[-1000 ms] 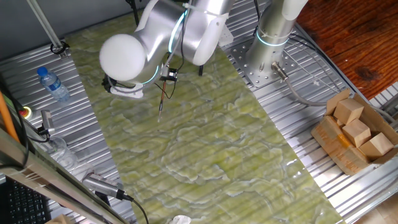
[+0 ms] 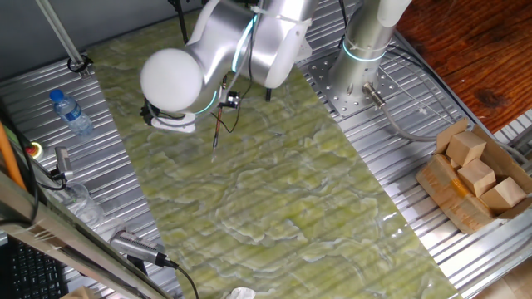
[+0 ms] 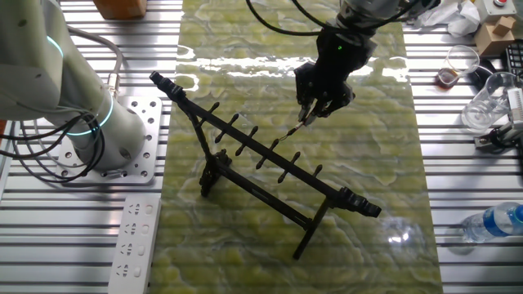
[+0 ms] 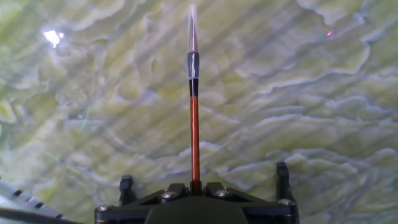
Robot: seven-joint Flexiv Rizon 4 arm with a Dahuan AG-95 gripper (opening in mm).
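Note:
A slim brush [image 4: 194, 137] has an orange-brown handle, a dark collar and a clear cap over its tip. My gripper is shut on the brush, which points straight away from the fingers in the wrist view. In exterior view 2 the gripper [image 3: 310, 113] is near a black rack [image 3: 270, 153] with a row of short pegs along its bar. The brush's far end [image 3: 288, 135] shows close to that bar; whether they touch I cannot tell. From exterior view 1 the brush [image 2: 217, 137] hangs below the arm, which covers most of the rack.
Much of the green marbled mat [image 2: 274, 216] is bare. At its edges are a water bottle [image 2: 71, 112], a cardboard box [image 2: 457, 196] of wooden blocks, and a power strip [image 3: 135, 245]. Clear cups [image 3: 490, 100] stand on the slatted table.
The arm has shifted slightly right in exterior view 1. The brush has stayed in the gripper throughout.

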